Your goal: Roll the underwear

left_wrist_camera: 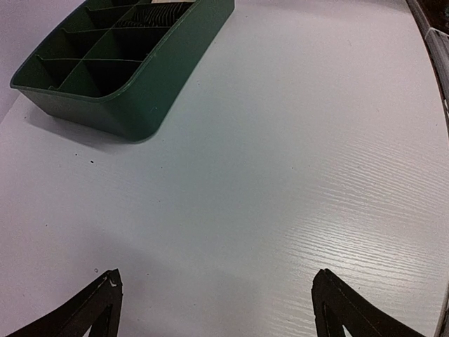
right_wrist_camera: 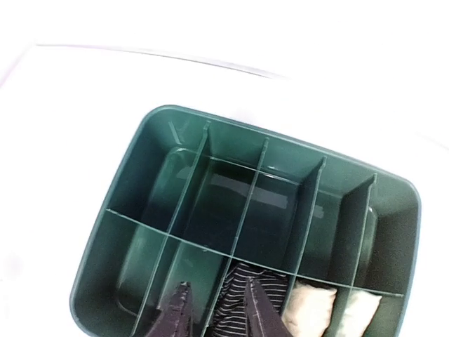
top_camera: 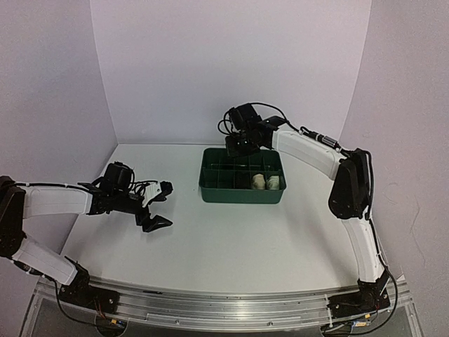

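A dark striped roll of underwear [right_wrist_camera: 249, 298] lies in a front compartment of the green divided box [right_wrist_camera: 245, 123], beside two cream rolls [right_wrist_camera: 309, 309] in neighbouring compartments. My right gripper hangs above the box's front row, fingers apart, with no cloth visibly held between them. My left gripper stands open over the table left of the box, nothing between its fingers.
The white table [top_camera: 224, 246] is clear in front of the box and to both sides. Walls stand at the back, left and right, and a metal rail runs along the front edge.
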